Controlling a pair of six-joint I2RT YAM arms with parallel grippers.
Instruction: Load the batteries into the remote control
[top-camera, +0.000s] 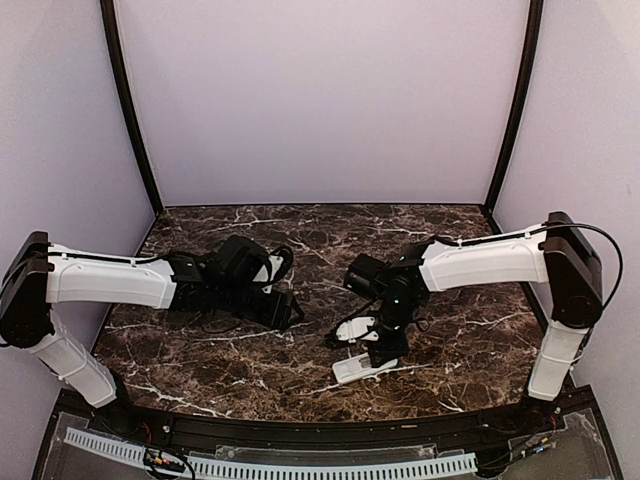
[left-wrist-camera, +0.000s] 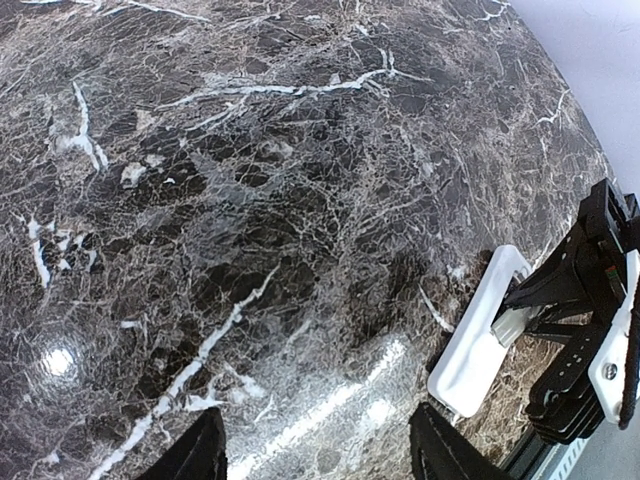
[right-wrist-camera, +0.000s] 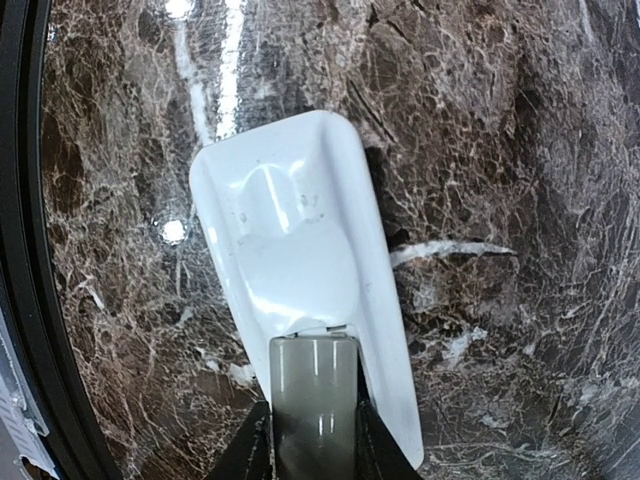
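Note:
The white remote control (top-camera: 352, 371) lies on the table under my right gripper (top-camera: 384, 352). In the right wrist view its smooth end (right-wrist-camera: 270, 190) points up and slants left. My right gripper is shut on a grey battery (right-wrist-camera: 315, 385), whose front end is at the inner edge of the remote's battery slot. How deep the battery sits cannot be told, as its rear and the slot are largely hidden. Open and empty, my left gripper hangs over bare table, to the left of the remote (left-wrist-camera: 475, 345).
Dark marble table (top-camera: 300, 375) lies clear between and behind the arms. A black rail (top-camera: 290, 432) runs along the front edge, not far from the remote. No loose battery is seen on the table.

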